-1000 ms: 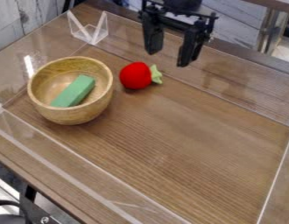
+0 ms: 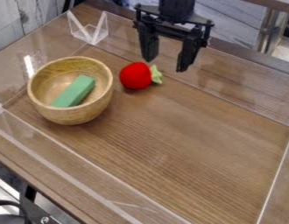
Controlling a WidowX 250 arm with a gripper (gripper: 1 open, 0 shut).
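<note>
My black gripper (image 2: 171, 45) hangs at the top centre, its two fingers spread open downward. Just below and left of it a red round object with a green top, like a strawberry or radish (image 2: 137, 77), lies on the wooden table. To the left, a wooden bowl (image 2: 92, 110) holds a green block (image 2: 72, 91).
The wooden table (image 2: 200, 157) is clear across the middle, right and front. A white wire or plastic object (image 2: 88, 26) stands at the upper left. A dark cable or part lies at the lower left edge.
The gripper has shifted slightly lower over the last second. The red object and the bowl appear in place.
</note>
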